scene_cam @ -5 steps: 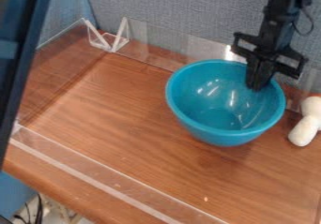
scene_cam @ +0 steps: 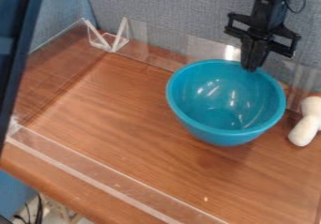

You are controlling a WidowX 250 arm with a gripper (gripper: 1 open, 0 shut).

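A turquoise bowl (scene_cam: 213, 111) stands upright on the wooden table (scene_cam: 107, 139), right of centre. My black gripper (scene_cam: 251, 61) is above the bowl's back rim, slightly right of its middle, with the fingertips close together and shut. Whether they touch the rim is hard to tell, and nothing clearly shows between them.
A white wooden pin-like object (scene_cam: 305, 123) lies to the right of the bowl. A white wire stand (scene_cam: 111, 38) is at the back left, near the grey wall. The left and front of the table are clear.
My gripper has risen slightly and shifted a little left along the back of the bowl. The bowl looks almost unmoved.
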